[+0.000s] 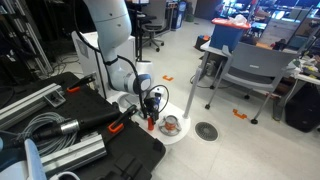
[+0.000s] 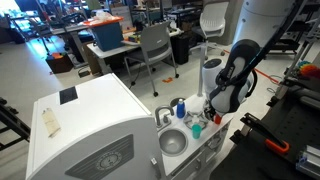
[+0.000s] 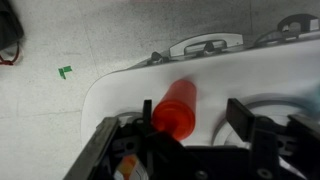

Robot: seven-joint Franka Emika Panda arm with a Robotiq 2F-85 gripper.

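Observation:
A red-orange upright object (image 3: pixel 176 108), rounded at the top, stands on the white counter (image 3: pixel 100 105). In the wrist view it lies between the fingers of my gripper, close to the left one. A clear gap separates it from the right finger. The fingers stand part open. In exterior view 1 the gripper (image 1: pixel 148 112) is low over the counter, right at the red object (image 1: pixel 151 125). Exterior view 2 shows the red object (image 2: pixel 218 120) partly covered by the arm.
A round metal vessel (image 1: pixel 170 125) stands beside the red object. Exterior view 2 also shows a teal cup (image 2: pixel 196 131), a blue bottle (image 2: pixel 181 107) and a sink (image 2: pixel 174 141). A black table (image 1: pixel 130 155) borders the counter. Open floor (image 1: pixel 235 150) lies to the right.

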